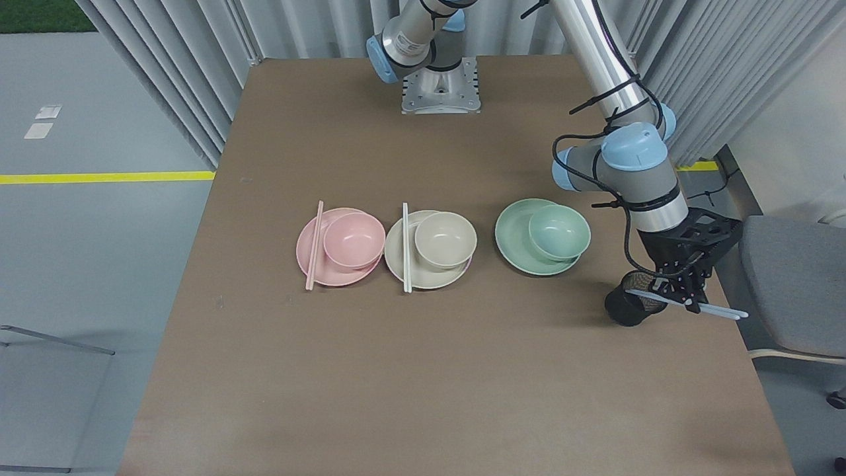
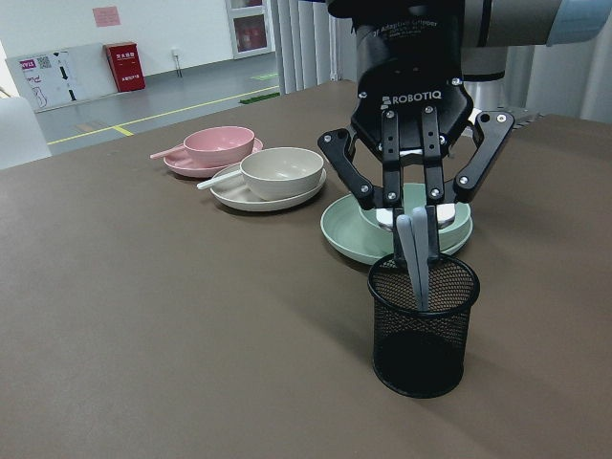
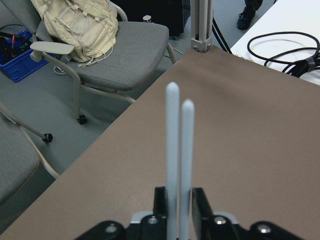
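Observation:
My gripper (image 2: 413, 247) is shut on a pair of pale blue-grey chopsticks (image 3: 172, 150), held upright at a tilt, their lower ends inside a black mesh cup (image 2: 421, 354) near the table's right edge. Behind it stands a green plate (image 1: 516, 248) with a green bowl (image 1: 560, 233). To the left are a cream plate (image 1: 428, 278) with a cream bowl (image 1: 445, 238) and white chopsticks (image 1: 406, 246), and a pink plate (image 1: 341, 276) with a pink bowl (image 1: 354, 239) and pink chopsticks (image 1: 314, 245).
The near half of the table (image 1: 444, 381) is clear. My arm (image 1: 409, 43) is mounted at the back edge. A grey chair (image 1: 797, 285) stands beyond the right edge.

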